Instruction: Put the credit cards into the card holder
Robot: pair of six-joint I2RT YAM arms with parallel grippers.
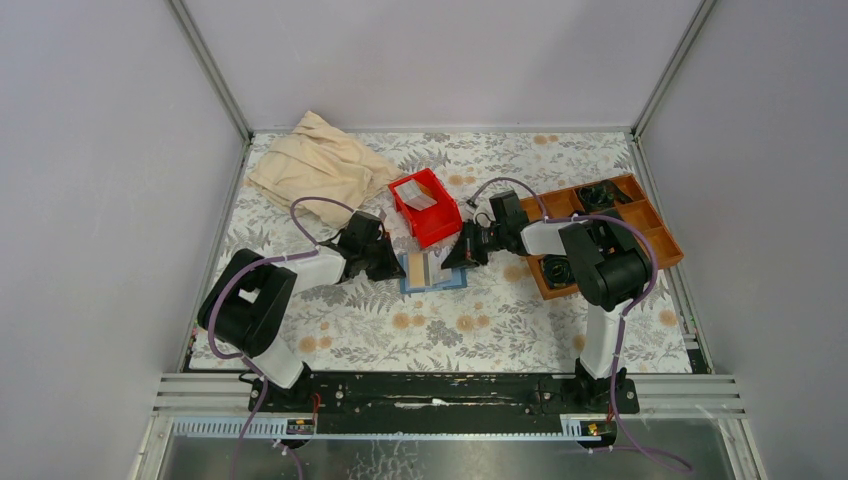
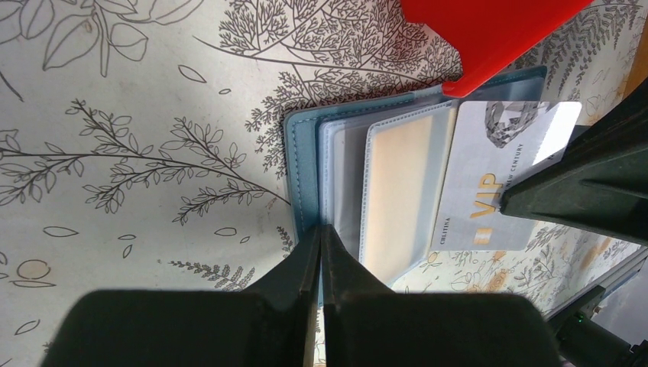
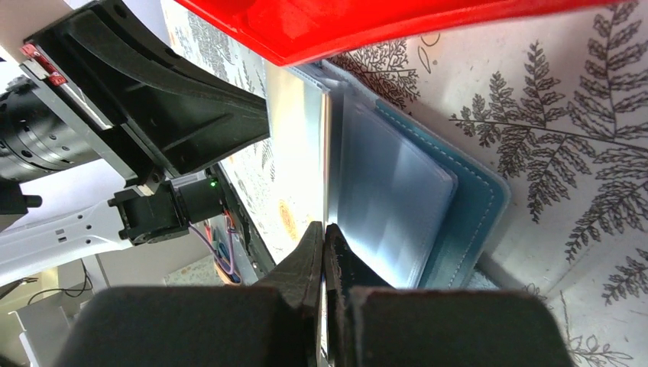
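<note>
An open blue card holder (image 1: pixel 433 283) with clear sleeves (image 3: pixel 386 183) lies mid-table between my grippers. My left gripper is shut on the holder's left edge (image 2: pixel 304 160). My right gripper is shut at a silver VIP card (image 2: pixel 481 176), which stands beside a clear sleeve in the left wrist view. Its fingertips hide part of the card's edge in the right wrist view; the card is not fully inside a sleeve.
A red container (image 1: pixel 433 225) with a pale item sits just behind the holder. A beige cloth (image 1: pixel 310 165) lies back left, an orange compartment tray (image 1: pixel 650 225) right. The front of the table is clear.
</note>
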